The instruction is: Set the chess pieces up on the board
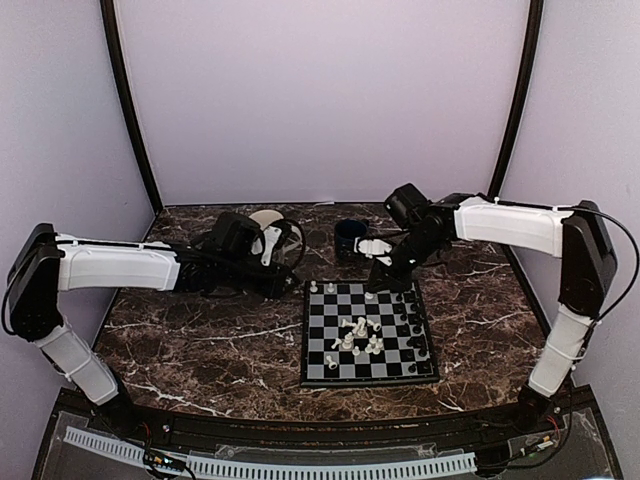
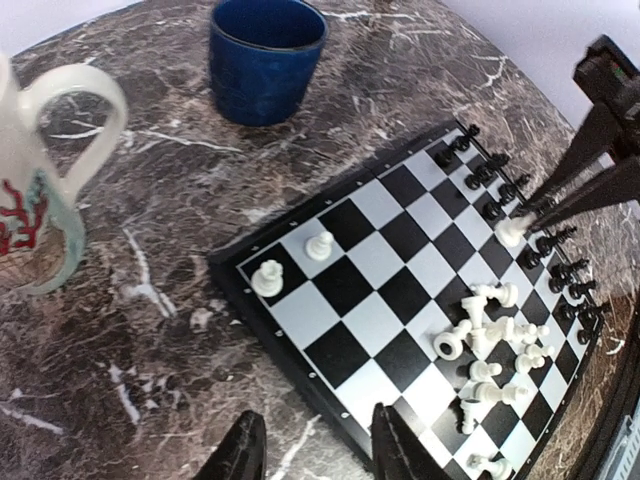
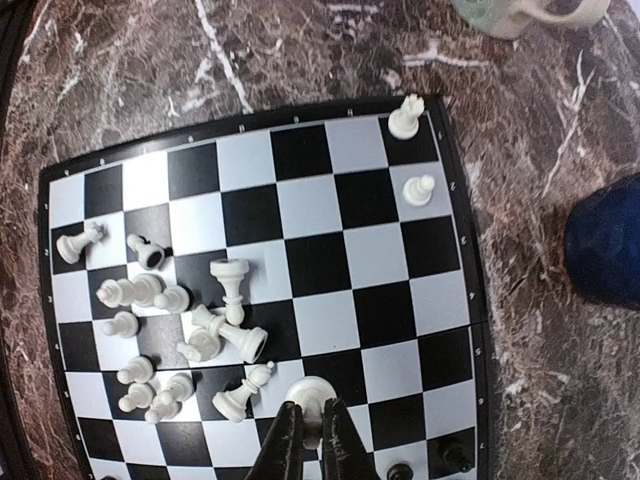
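The chessboard point(image 1: 319, 345) lies on the marble table. My right gripper is shut on a white piece, seen from above with its base outward; in the left wrist view this white piece point(image 2: 513, 231) hangs at the fingertips over the board. At the board's far left corner a white rook point(image 2: 267, 278) stands upright, a white pawn point(image 2: 319, 246) beside it. Several white pieces point(image 3: 130, 292) lie jumbled or stand mid-board. Dark pieces point(image 1: 416, 330) line the right side. My left gripper is open and empty, left of the board.
A blue cup point(image 2: 266, 65) stands behind the board. A cream mug point(image 2: 75, 170) with a handle is at the back left, near the left arm. Bare marble table point(image 1: 210, 345) stretches left of the board.
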